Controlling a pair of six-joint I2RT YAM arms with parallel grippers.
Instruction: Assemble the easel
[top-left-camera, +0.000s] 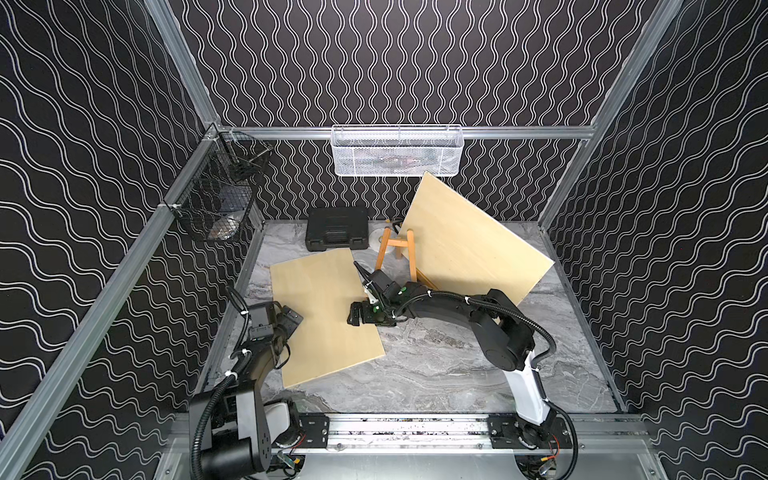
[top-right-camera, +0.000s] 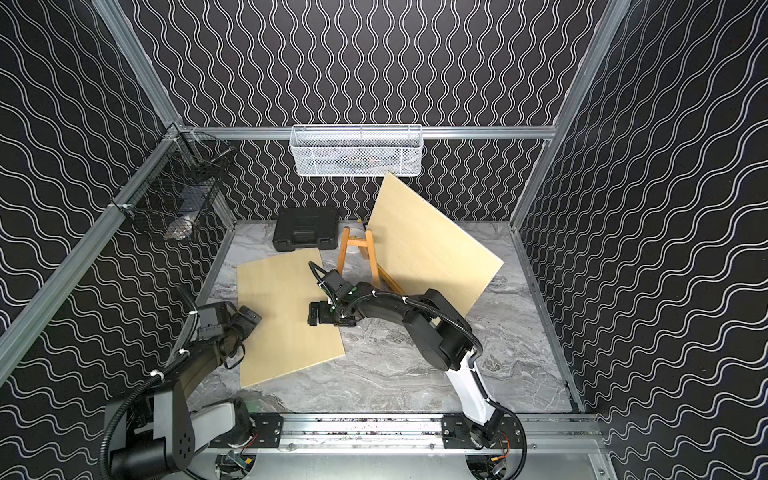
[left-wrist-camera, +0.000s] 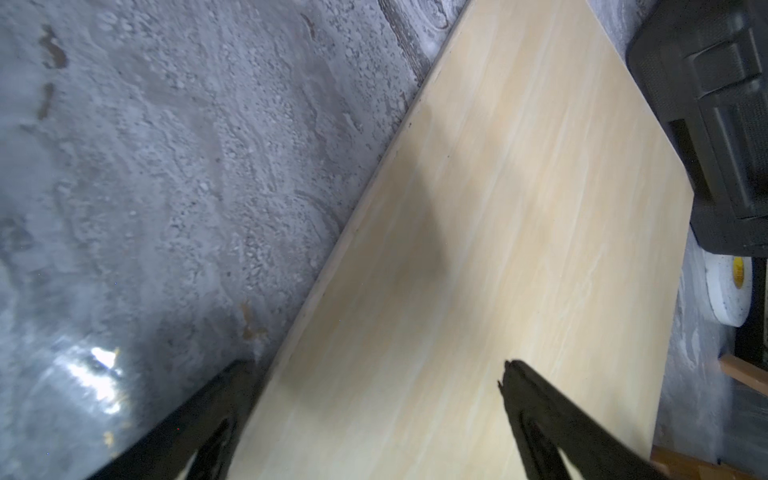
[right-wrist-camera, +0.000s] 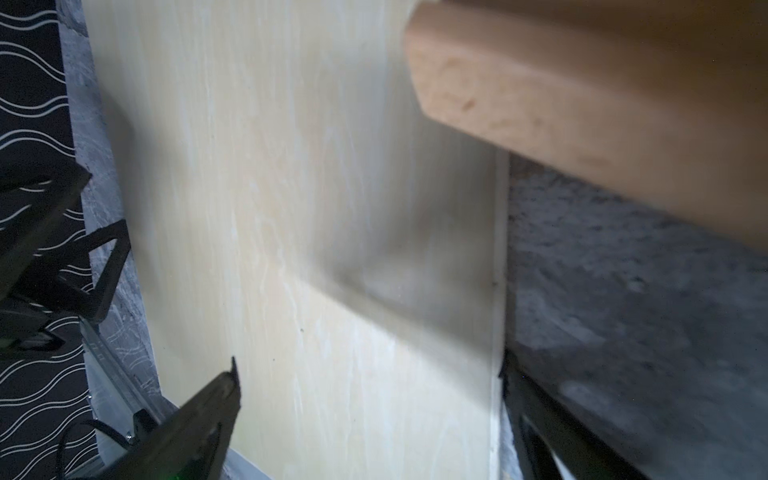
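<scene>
A pale board (top-left-camera: 320, 296) lies flat at left-centre. My left gripper is open, low over the board's left edge. My right gripper stands open at the board's right edge, one finger touching or very near that edge. Behind the right arm, an orange wooden easel frame (top-right-camera: 372, 256) stands with a second board (top-right-camera: 424, 232) tilted beside it. A wooden bar (right-wrist-camera: 576, 104) fills the upper right of the right wrist view.
A black case (top-left-camera: 336, 228) sits at the back centre-left, near a white tape roll (left-wrist-camera: 728, 288). A mesh basket (top-left-camera: 397, 152) hangs on the back wall. Bare marble (top-right-camera: 512, 344) lies at the right and front.
</scene>
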